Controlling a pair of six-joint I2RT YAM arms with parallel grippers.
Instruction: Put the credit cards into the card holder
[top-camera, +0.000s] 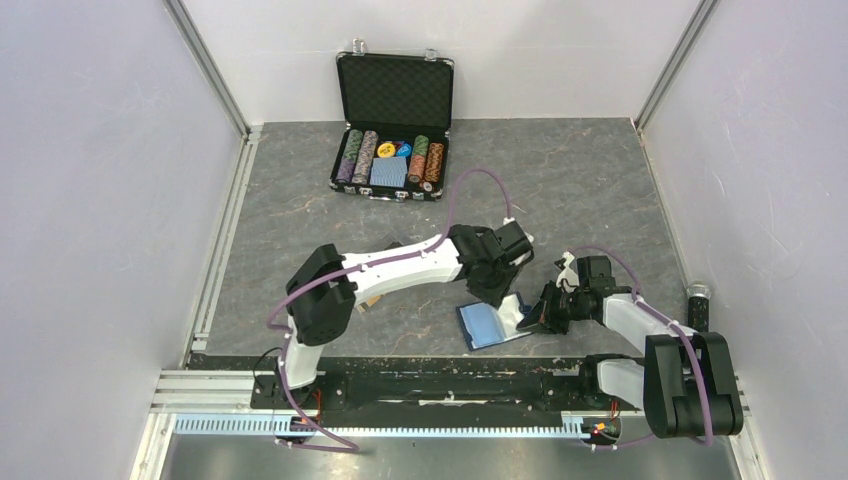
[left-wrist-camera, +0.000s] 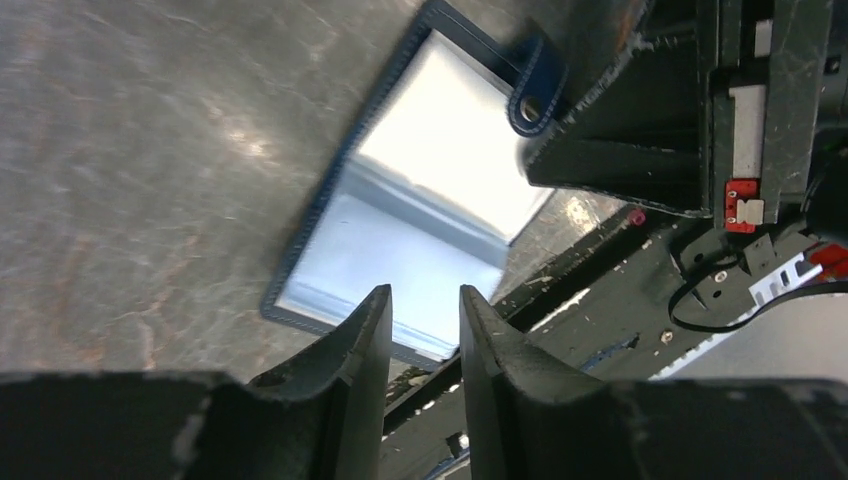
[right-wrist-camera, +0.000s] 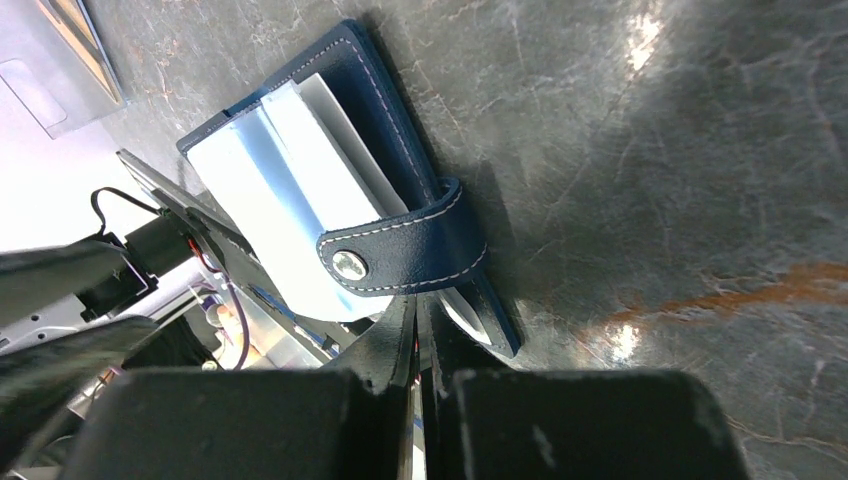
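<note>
The dark blue card holder (top-camera: 482, 325) lies spread open at the table's front, with a pale blue side and a white side. Its leather strap (right-wrist-camera: 400, 250) with a metal snap crosses the white sleeves in the right wrist view. My left gripper is partly open, nothing between its fingers, and in the top view it hangs by the holder's far edge. At the holder's right side, my right gripper is shut beside the strap. Nothing shows between its fingers. No credit card can be clearly made out.
An open black case (top-camera: 390, 190) with poker chips stands at the back. Something flat and tan (top-camera: 370, 302) is partly hidden under the left arm. A dark cylinder (top-camera: 698, 308) stands by the right wall. The middle and right back of the table are clear.
</note>
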